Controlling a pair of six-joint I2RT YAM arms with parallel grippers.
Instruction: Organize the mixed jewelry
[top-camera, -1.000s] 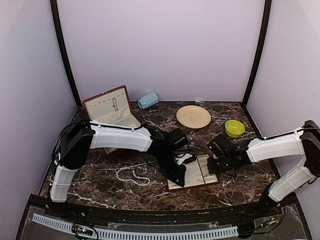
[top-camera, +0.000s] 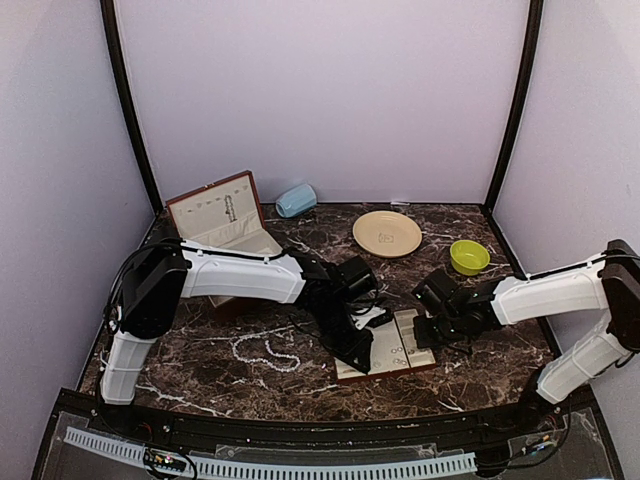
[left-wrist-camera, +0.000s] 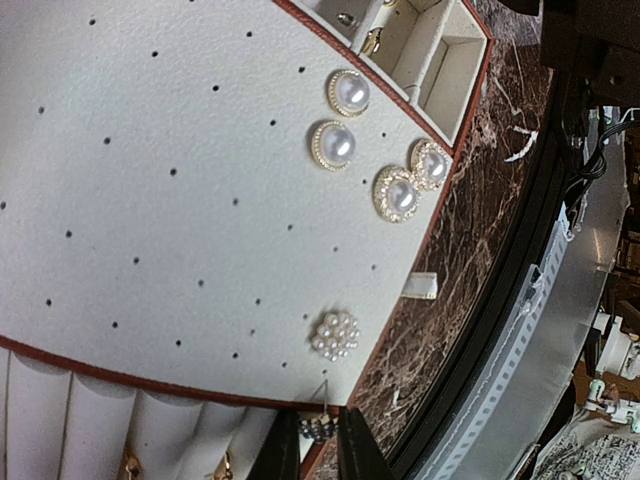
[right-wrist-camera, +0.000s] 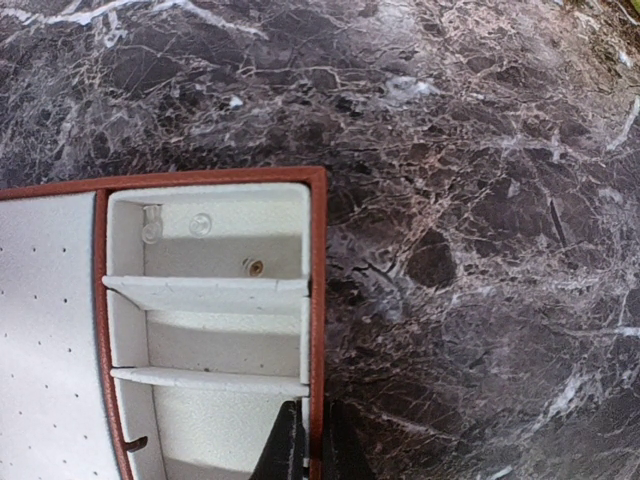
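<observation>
The jewelry tray (top-camera: 385, 362), cream with a reddish-brown rim, lies flat near the table's front. In the left wrist view its pin-holed board (left-wrist-camera: 170, 230) carries several pearl earrings, among them a clustered pearl earring (left-wrist-camera: 335, 335). My left gripper is shut on a small beaded earring (left-wrist-camera: 318, 429) at the board's edge, its thin post pointing toward the board. Pinched between the fingers of my right gripper is the tray's outer side wall (right-wrist-camera: 317, 350). Small clear backs (right-wrist-camera: 200, 224) and a gold piece (right-wrist-camera: 254, 267) lie in the end compartment.
A white necklace (top-camera: 265, 355) lies left of the tray. The open jewelry box (top-camera: 225, 215) stands at back left, partly behind my left arm. Farther back are a blue cup (top-camera: 296, 201), a beige plate (top-camera: 387, 234) and a green bowl (top-camera: 469, 257).
</observation>
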